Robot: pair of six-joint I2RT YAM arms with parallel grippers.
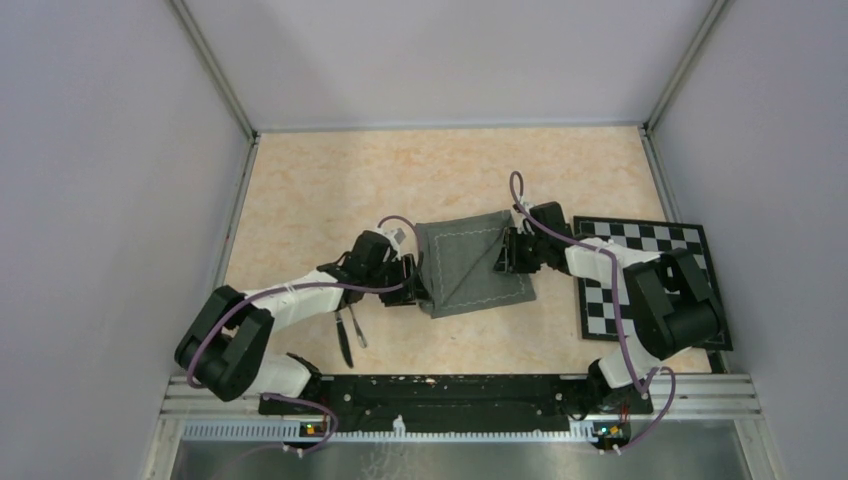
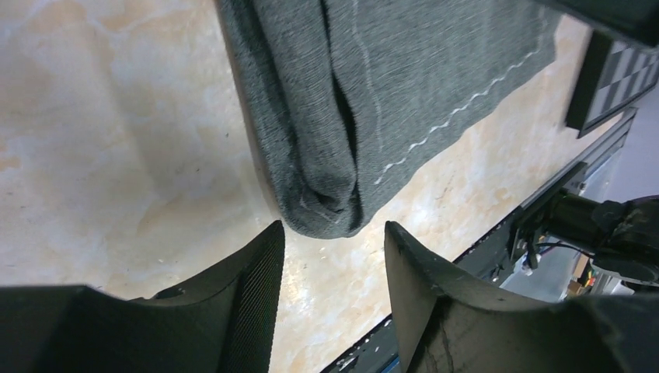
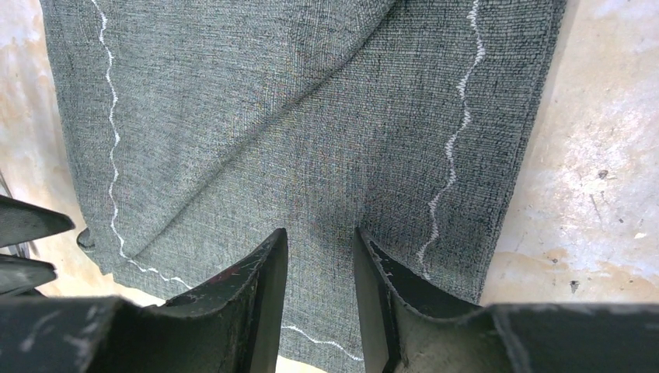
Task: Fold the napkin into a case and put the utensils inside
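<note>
The grey napkin (image 1: 470,262) lies at mid-table with a diagonal fold edge across it and its left side turned over in a narrow strip. In the left wrist view, the folded left corner (image 2: 322,221) lies just beyond the fingertips of my left gripper, which is open and empty. Above the napkin's right part, my right gripper has its fingers apart; whether they touch the cloth is unclear. A dark-handled knife (image 1: 343,342) and a slim metal utensil (image 1: 358,328) lie to the left, partly under the left arm.
A black-framed checkered board (image 1: 597,310) stands at the right, beneath the right arm. Bare table (image 1: 330,180) stretches behind the napkin and to its left. The front rail (image 1: 450,400) borders the near side.
</note>
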